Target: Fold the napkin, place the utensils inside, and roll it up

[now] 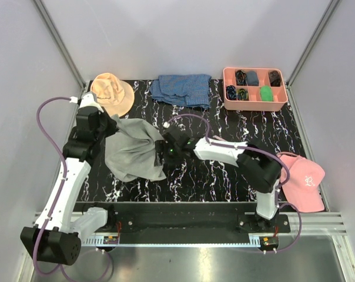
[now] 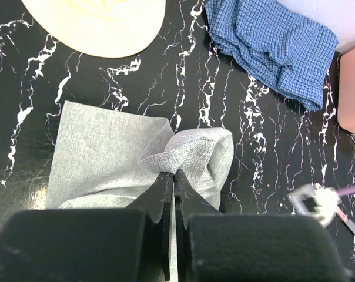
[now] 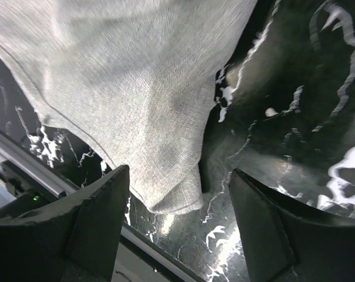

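Observation:
The grey napkin (image 1: 132, 153) lies loosely folded on the left of the marble surface, with a bunched upper right part. My left gripper is shut at that bunched fold, the cloth at its fingertips. My right gripper stands open above the napkin's front right corner (image 3: 171, 194), which shows between its fingers in the right wrist view. Part of a slim utensil (image 2: 354, 229) shows at the right edge of the left wrist view; in the top view it is mostly hidden by the right arm.
A tan hat (image 1: 107, 94) and a blue checked cloth (image 1: 180, 88) lie at the back. A pink organiser (image 1: 254, 104) stands back right, a pink cap (image 1: 302, 188) front right. The front middle is clear.

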